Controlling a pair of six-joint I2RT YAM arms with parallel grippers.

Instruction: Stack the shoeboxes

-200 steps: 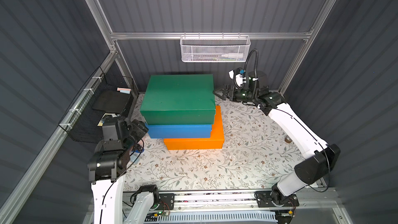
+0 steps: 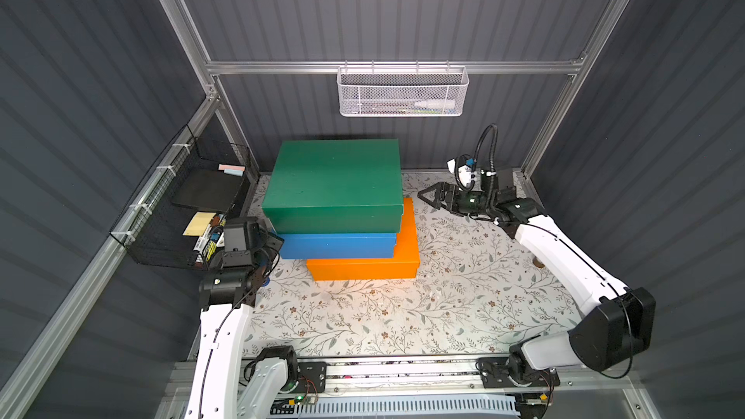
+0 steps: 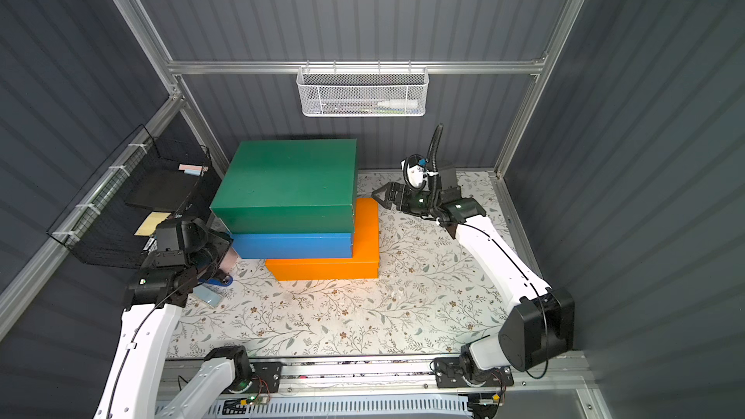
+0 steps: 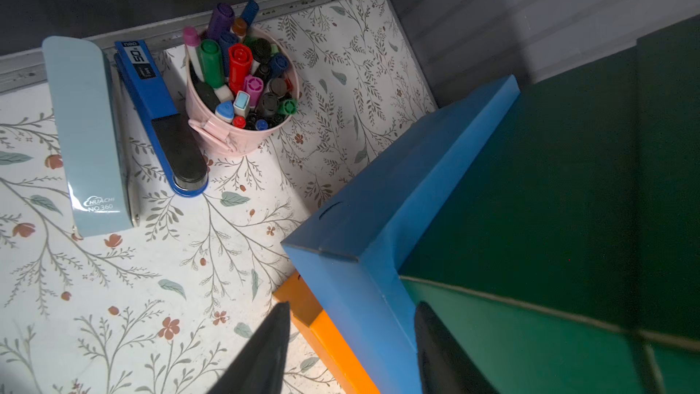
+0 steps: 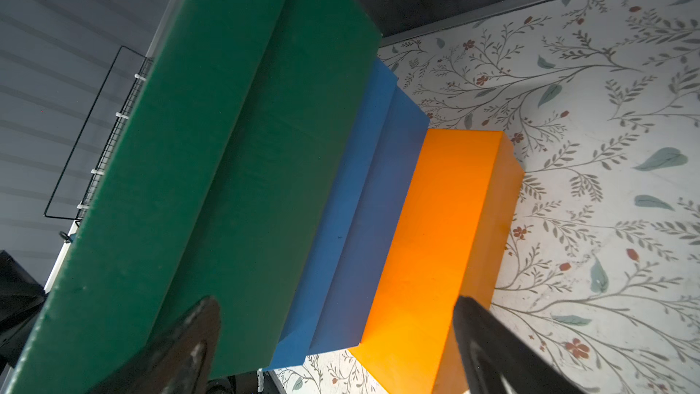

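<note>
Three shoeboxes stand piled up: the green box (image 2: 333,178) on top, the blue box (image 2: 337,246) under it, the orange box (image 2: 364,269) at the bottom. The orange one juts out to the right and front. My left gripper is at the left end of the blue box, its fingers (image 4: 266,354) part way apart over the blue and orange corners. Whether they clasp the blue box cannot be told. My right gripper stands open, to the right of the pile in the top left view, with nothing held between its fingers.
A pink cup of markers (image 4: 233,95), a blue stapler (image 4: 160,113) and a pale case (image 4: 87,131) lie left of the pile. A black wire basket (image 2: 201,201) hangs at the left wall, a white one (image 2: 403,93) at the back. Table room is free at front and right.
My left gripper has moved right, closer against the blue box's end. The right gripper has drawn back to the right and forward, away from the green box. The pile looks almost unmoved.
</note>
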